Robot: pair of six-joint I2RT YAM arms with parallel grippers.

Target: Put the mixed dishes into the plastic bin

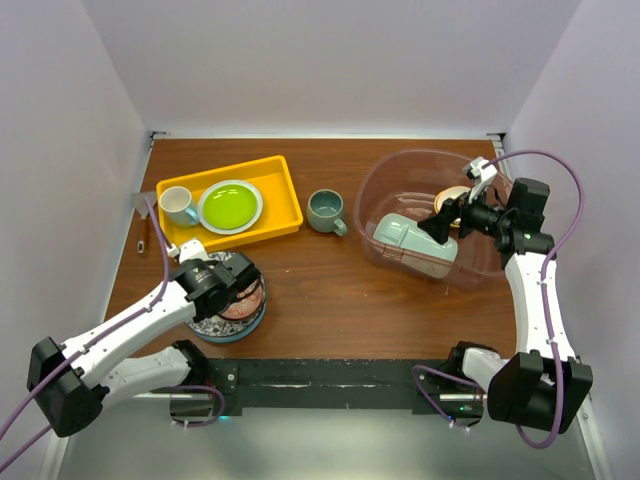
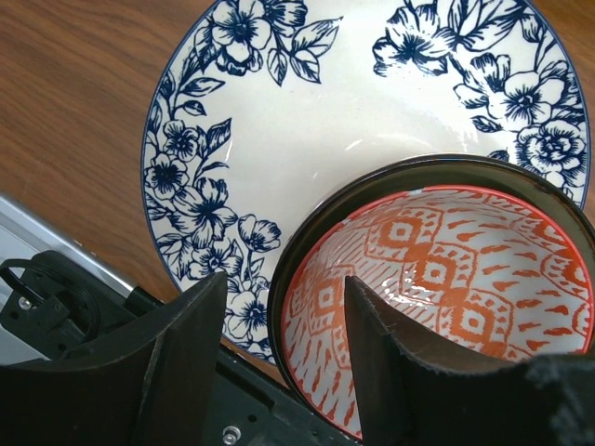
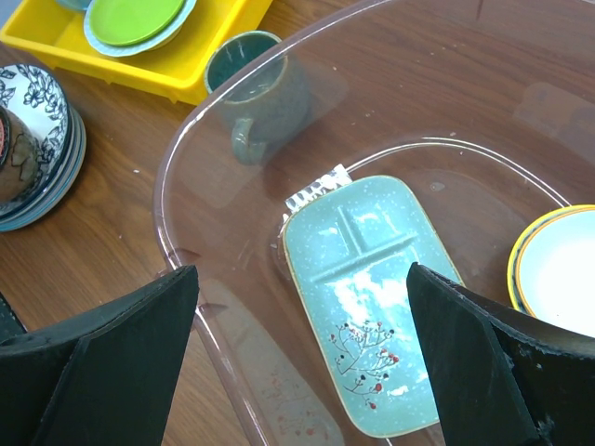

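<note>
My left gripper is open over the rim of a dark-edged bowl with an orange pattern (image 2: 428,260), which rests on a blue floral plate (image 2: 242,139) in a stack at the table's lower left; one finger is outside the rim, one over the inside. My right gripper hangs open over the clear plastic bin (image 1: 392,170), which holds a pale-blue rectangular dish (image 3: 353,242) and yellow-rimmed round dishware (image 3: 558,260).
A yellow tray (image 1: 275,180) holds a white-blue mug (image 1: 177,203) and a green plate (image 1: 229,207). A teal mug (image 1: 323,210) stands left of the bin. A spatula lies at the far left. The middle front of the table is clear.
</note>
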